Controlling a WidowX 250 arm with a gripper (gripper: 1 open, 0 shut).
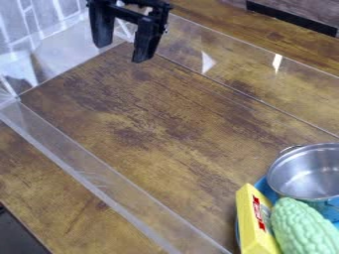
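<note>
My gripper (122, 40) is high at the top left of the camera view, over the back left part of the wooden tray floor (159, 129). Its black body is partly cut by the top edge. I cannot tell whether its fingers are open or shut, and I see no object held between them.
At the lower right sit a steel pot (306, 175), a yellow box (255, 218) and a pale green vegetable-shaped item (302, 230). Clear plastic walls line the left and back. The middle floor is bare.
</note>
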